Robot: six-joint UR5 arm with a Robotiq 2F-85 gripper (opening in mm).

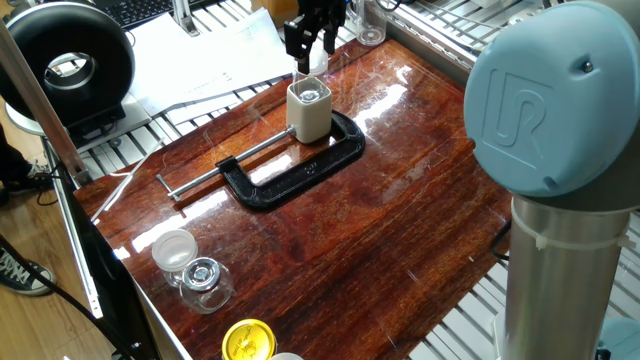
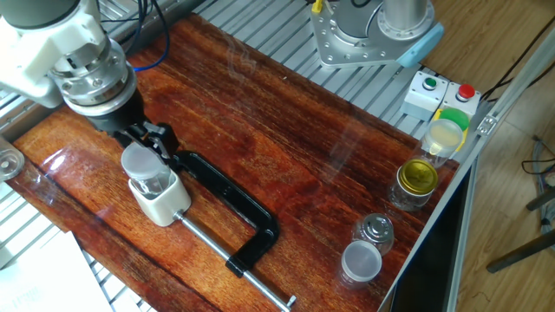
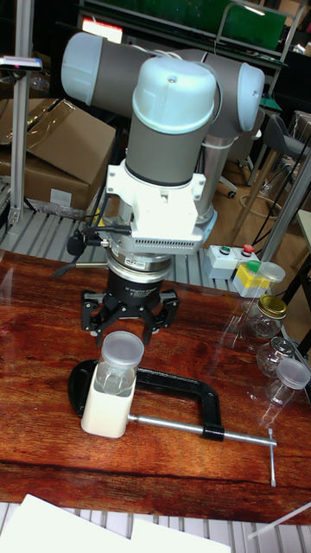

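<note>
A clear jar with a frosted white lid [image 3: 123, 347] stands upright in a cream block-shaped holder [image 3: 108, 405]. A black C-clamp [image 3: 184, 385] grips this holder, its steel screw against the side. My gripper [image 3: 123, 324] is just above and behind the lid, its black fingers spread apart with nothing visible between them. In the second exterior view the lid [image 2: 144, 161] sits close to the gripper's black fingers, which are partly hidden by the wrist. From the first exterior view, the fingers [image 1: 303, 66] hang over the holder [image 1: 310, 118]; whether they touch the lid, I cannot tell.
Along one table edge stand several jars: a white-lidded jar [image 2: 361, 262], one with a silver top [image 2: 377, 229], a gold-lidded jar [image 2: 418, 178] and another pale-lidded jar [image 2: 443, 137]. Another glass [image 1: 371, 22] is at the far corner. The middle of the table is taken up by the clamp.
</note>
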